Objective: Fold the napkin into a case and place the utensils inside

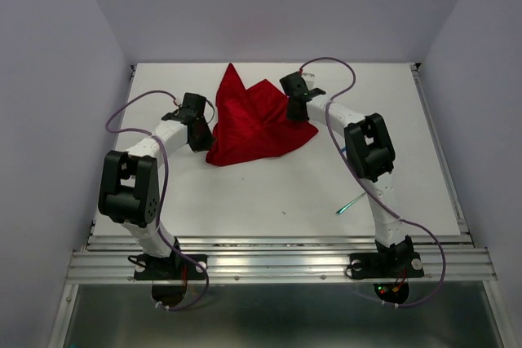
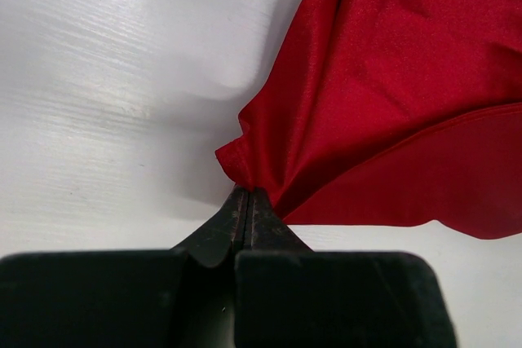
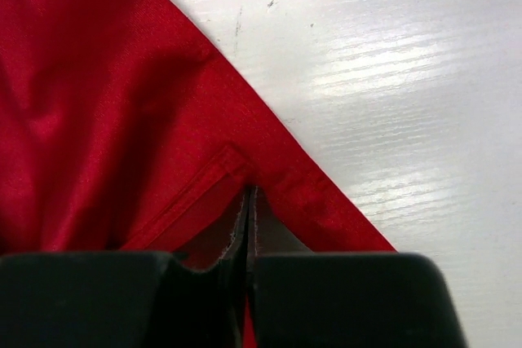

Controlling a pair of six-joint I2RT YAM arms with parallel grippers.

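Note:
The red napkin (image 1: 249, 128) lies rumpled and partly folded on the white table (image 1: 285, 201). My left gripper is shut at the napkin's front-left corner, the cloth (image 2: 391, 63) bunched up at its fingertips. My right gripper is shut over the napkin's right part, its tips at a folded hem (image 3: 192, 185); whether cloth is pinched between them is hard to tell. Thin utensils, one teal (image 1: 351, 203) and one blue (image 1: 343, 149), lie on the table to the right, partly hidden by my right arm.
The table is bare in front of the napkin and at its left and right edges. Grey walls stand behind and beside the table, with a metal rail along the front edge.

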